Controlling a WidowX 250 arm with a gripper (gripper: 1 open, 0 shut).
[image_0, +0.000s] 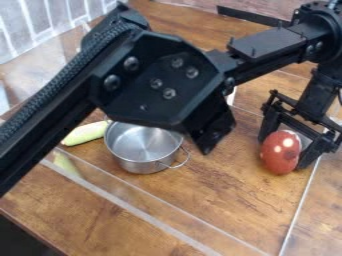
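My gripper (302, 118) is at the right of the camera view, its black fingers open around a red, rounded object with white spots (281, 152), which rests low between them near the wooden table surface. A steel pot (142, 150) sits left of center, and a pale yellow corn-like item (86, 133) lies to its left. The large black arm crosses the upper left and middle of the view, hiding much of the table behind it.
The wooden table (174, 215) is clear in the lower middle, apart from pale lines or strips across it. A clear panel stands at the upper left.
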